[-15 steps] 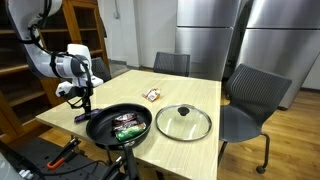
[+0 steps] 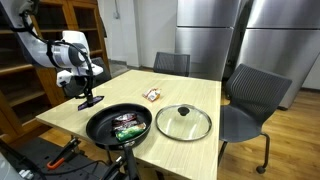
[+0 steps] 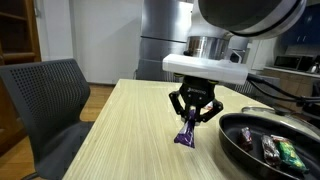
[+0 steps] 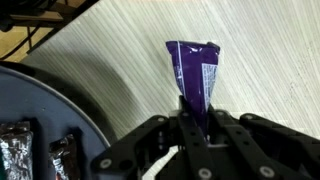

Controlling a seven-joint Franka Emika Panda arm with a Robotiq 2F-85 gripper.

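Gripped at one end, a purple wrapped bar [image 4: 195, 68] juts out from my gripper over the pale tabletop in the wrist view. In exterior view 2 the purple bar [image 3: 185, 133] hangs down below the gripper [image 3: 192, 112], its lower end apparently clear of the table. The gripper [image 2: 84, 95] is at the left part of the table in exterior view 1, beside the black pan [image 2: 92, 127]. Inside the pan lie wrapped snacks, among them a green packet [image 3: 288, 153] and dark bars [image 3: 270, 150].
A pan lid [image 2: 197, 123] with a knob lies right of the pan. An orange-and-white packet [image 2: 152, 94] sits farther back on the table. The table's far part is clear. A dark chair [image 2: 252, 105] stands at the right edge.
The gripper has risen from the tabletop and shifted slightly right, carrying the bar up with it. The pan, lid and orange packet have stayed put.
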